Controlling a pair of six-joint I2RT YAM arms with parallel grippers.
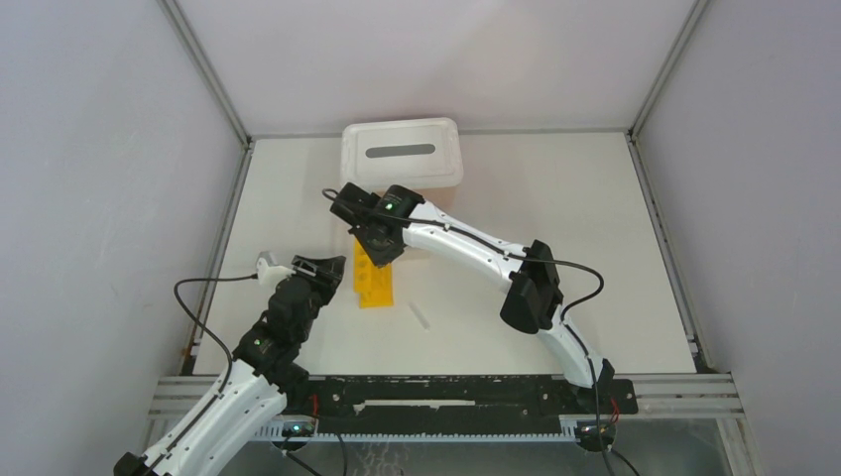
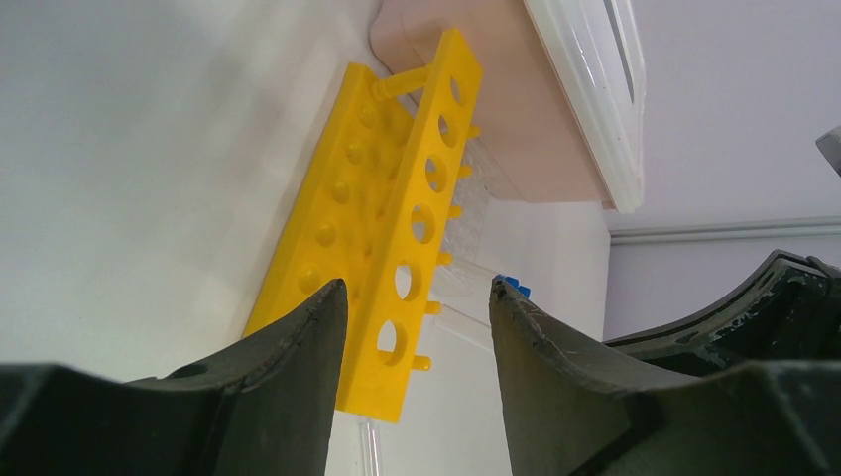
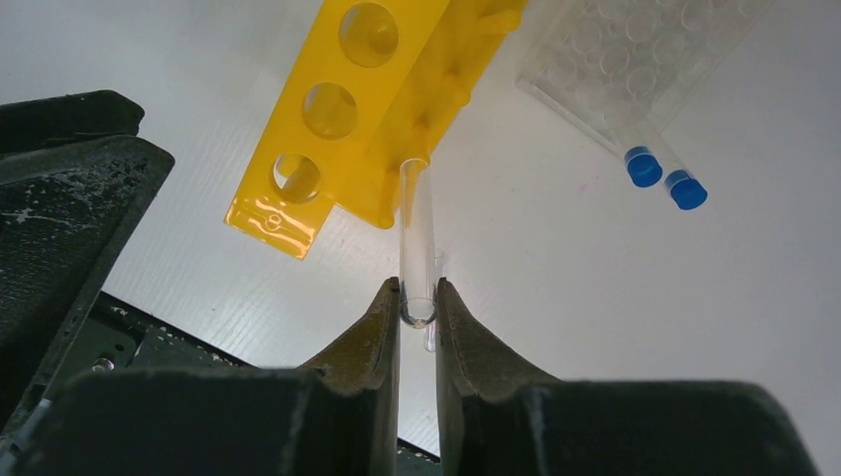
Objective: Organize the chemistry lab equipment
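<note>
The yellow test tube rack (image 1: 375, 288) stands near the table's middle, its top plate with a row of round holes (image 2: 436, 188). A clear glass tube (image 3: 417, 238) lies between the fingertips of my right gripper, which look closed against both its sides. The tube's rounded end is at the fingertips; its other end overlaps the rack's edge in my right wrist view. My left gripper stands open left of the rack, nothing between its fingers. Another thin clear tube (image 1: 420, 315) lies on the table right of the rack.
A clear plastic rack (image 3: 615, 69) with two blue caps (image 3: 643, 167) at its edge sits right of the yellow rack. Behind stands a lidded white box (image 1: 401, 154). Table space at the right is free.
</note>
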